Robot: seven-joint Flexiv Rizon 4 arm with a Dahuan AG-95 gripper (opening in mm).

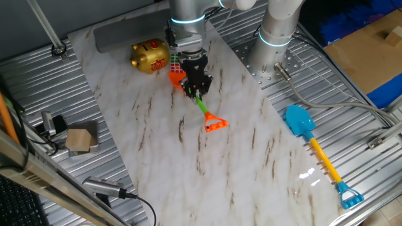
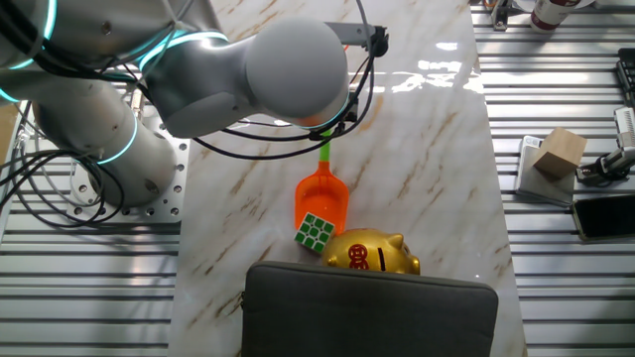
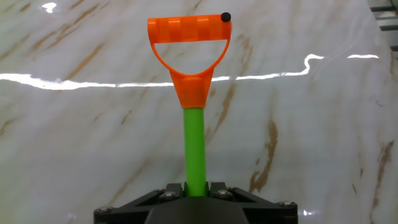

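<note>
A toy shovel with an orange scoop, green shaft and orange D-shaped handle lies along the marble-patterned table. My gripper is shut on the green shaft, its black fingers close against both sides. In exterior view 1 the gripper points down at the shaft, between scoop and handle. A Rubik's cube, green side up, overlaps the front end of the scoop; whether it rests inside or against the edge I cannot tell. In exterior view 2 the arm hides the gripper and handle.
A gold piggy bank stands right beside the cube, in front of a dark grey case. A blue and yellow shovel lies off the table's right side. A wooden block sits off to the left. The table's near half is clear.
</note>
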